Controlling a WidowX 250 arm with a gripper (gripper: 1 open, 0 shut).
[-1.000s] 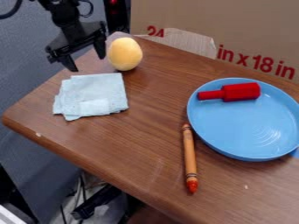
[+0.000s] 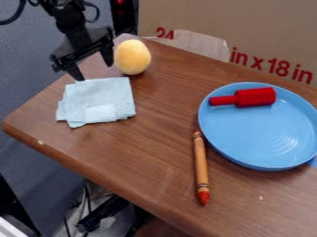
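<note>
My black gripper hangs at the table's far left edge, just above a folded pale blue cloth. Right beside it is a yellow round object. Whether the fingers are open or shut is hard to tell at this size. A blue plate on the right holds a red cylinder with a handle. An orange crayon lies left of the plate.
A cardboard box stands along the back. The wooden table is clear in its middle and front left. Its left edge drops to a dark floor area.
My gripper has shifted slightly, a little downward and to the right toward the cloth. The objects on the table look unmoved.
</note>
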